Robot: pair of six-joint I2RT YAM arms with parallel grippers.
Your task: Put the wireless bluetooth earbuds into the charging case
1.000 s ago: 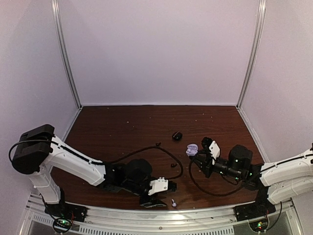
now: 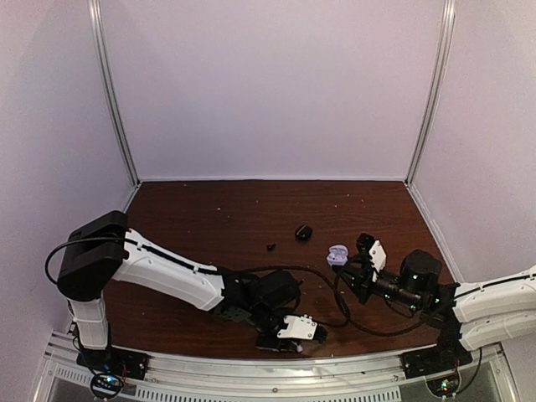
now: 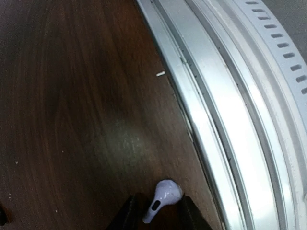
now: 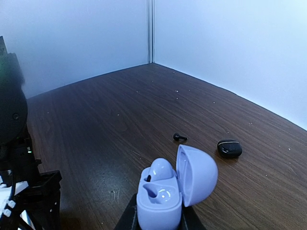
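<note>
A lilac earbud (image 3: 168,192) lies on the table near the front rail, with its stem toward the bottom of the left wrist view. My left gripper straddles it; the fingers (image 3: 193,214) are part open, and whether either one touches the earbud is unclear. Seen in the right wrist view, the lilac charging case (image 4: 159,209) is held upright by my right gripper, shut on its lower body. The lid (image 4: 200,176) stands open. One earbud (image 4: 161,169) sits in the case's farther slot, while the nearer slot is empty.
A black case (image 4: 229,148) and a small black earbud (image 4: 177,137) lie farther back on the table. The metal rail (image 3: 211,115) runs close beside the lilac earbud. A dark cable (image 2: 335,289) arcs between the arms. The table's back left is clear.
My left gripper has moved right, over the loose earbud, which was uncovered beside it in the top view a second ago. The right gripper and case have shifted slightly right.
</note>
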